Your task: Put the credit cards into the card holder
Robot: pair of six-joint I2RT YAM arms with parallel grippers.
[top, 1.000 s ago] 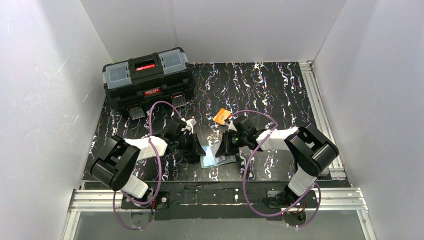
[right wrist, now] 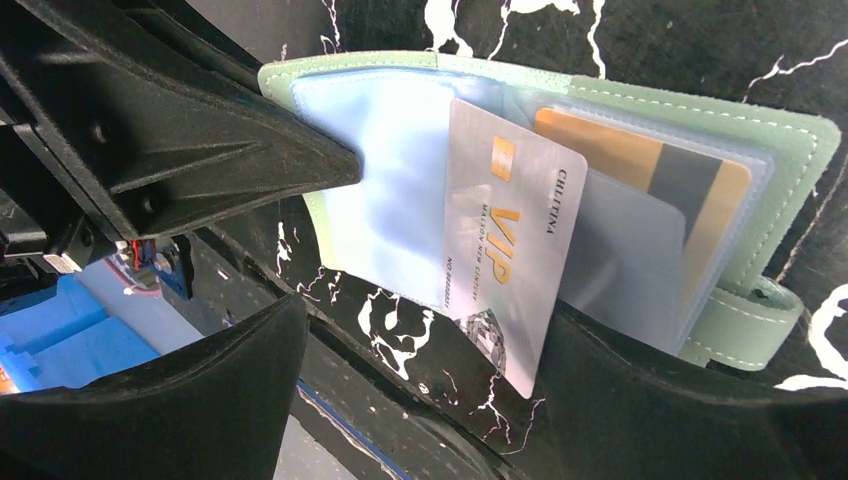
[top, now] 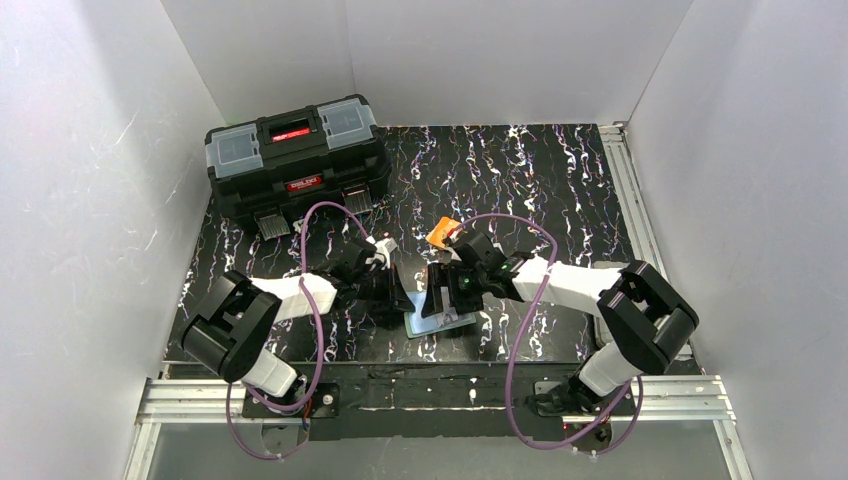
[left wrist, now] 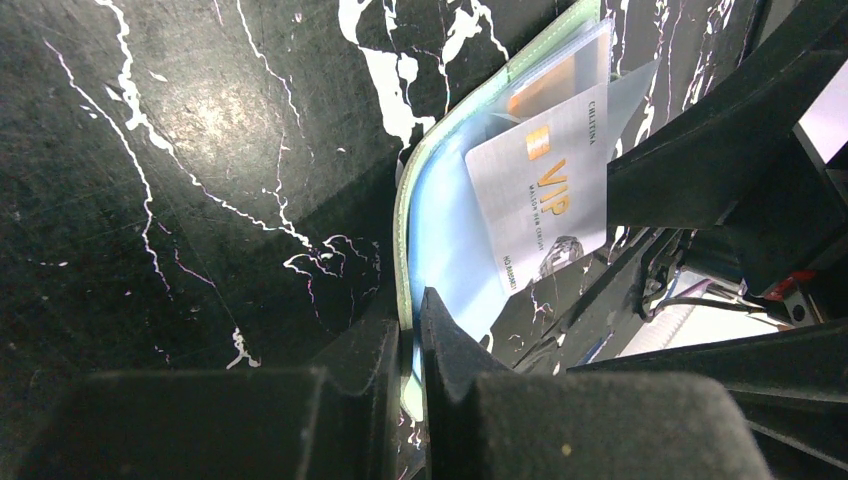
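Note:
The pale green card holder (right wrist: 690, 95) lies spread on the black table, its light blue inside facing up. My left gripper is shut on its left edge. The silver VIP card (right wrist: 515, 235) rests at a slant on the holder against the clear sleeves (right wrist: 640, 240), its lower end sticking out past the holder's near edge. Whether any of it is inside a sleeve, I cannot tell. My right gripper stands open, its fingers either side of the card's lower part. A tan card with a dark stripe (right wrist: 715, 185) shows through a sleeve.
A small orange item (top: 443, 232) lies on the table behind the right gripper. The black toolbox (top: 295, 160) fills the back left. Free table lies at the back right. Both arms crowd closely around the holder.
My right gripper has opened. The right fingers have shifted slightly left in the top view. My left gripper keeps its hold.

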